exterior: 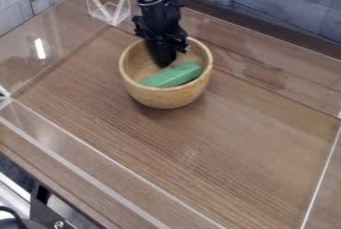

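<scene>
A round wooden bowl (166, 97) stands in the upper middle of the wooden table (200, 168). A green oblong object (174, 77) lies inside it. My black gripper (163, 52) reaches down from the top of the view to the bowl's back part, beside the green object. Its fingertips are dark and hard to make out; it looks shut, with nothing visible between the fingers.
A clear plastic piece (107, 4) is at the upper left, another at the left edge. The right and front of the table are clear. A blue wall runs along the back right.
</scene>
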